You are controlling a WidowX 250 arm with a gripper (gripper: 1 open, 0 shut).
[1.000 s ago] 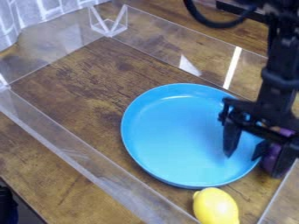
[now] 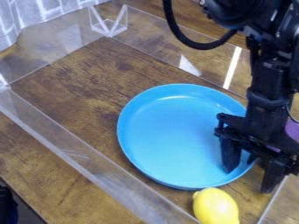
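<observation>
My black gripper (image 2: 250, 153) is low over the right part of the blue plate (image 2: 163, 131), its fingers at the plate's right rim and beyond it. I cannot tell how far apart they stand or whether anything is between them. A purple object (image 2: 291, 130) shows behind the gripper at the right edge, mostly hidden by it. A yellow object (image 2: 215, 206), rounded like a lemon, lies just below the plate at the bottom.
Clear plastic walls surround the wooden floor (image 2: 82, 87) on the left, top and right. The floor left of the plate is bare.
The gripper has shifted slightly left and down at the plate's right side. The purple object is more hidden than before, and the plate sits slightly further left.
</observation>
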